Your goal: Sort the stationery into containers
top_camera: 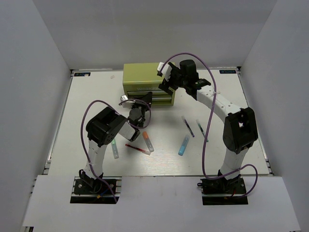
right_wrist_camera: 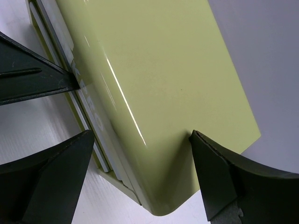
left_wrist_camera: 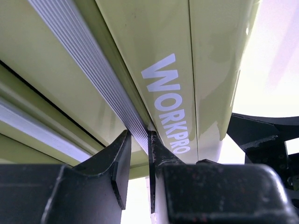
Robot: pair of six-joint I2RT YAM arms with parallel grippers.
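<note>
An olive-green WORKPRO drawer box [top_camera: 147, 72] sits at the back middle of the table. My left gripper is at its front; in the left wrist view its narrowly parted fingertips are at a ribbed silver drawer handle [left_wrist_camera: 107, 88], below the lettering. My right gripper stands open around the box's right front corner. Pens and tubes lie in front: a green one [top_camera: 114, 149], a red pen [top_camera: 137, 149], an orange-capped one [top_camera: 148, 141], a blue one [top_camera: 184, 145], a dark pen [top_camera: 188, 126] and another [top_camera: 202, 130].
The white table [top_camera: 72, 135] has clear room at the left and in the middle between the arms. Grey walls stand behind and at both sides.
</note>
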